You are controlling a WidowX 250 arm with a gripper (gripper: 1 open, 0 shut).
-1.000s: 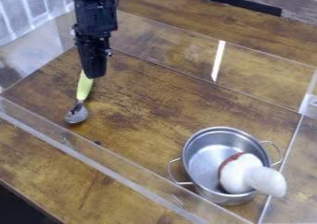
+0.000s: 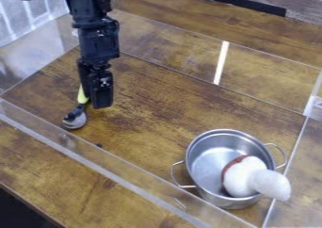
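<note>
The black gripper [image 2: 96, 98] hangs low at the left of the camera view, its fingers around the light green handle of a ladle [image 2: 75, 119], whose metal bowl rests on the wooden table [image 2: 164, 109]. I cannot tell whether the fingers touch the handle. A metal pot [image 2: 201, 158] with two side handles stands at the lower right, holding a white plush object [image 2: 262, 180] with a brown part.
Clear plastic walls border the work area along the left and front. A white strip shows on the clear wall at the back. The middle of the table is clear.
The gripper has come down toward the ladle and now hides much of its green handle. The pot and its content have not moved.
</note>
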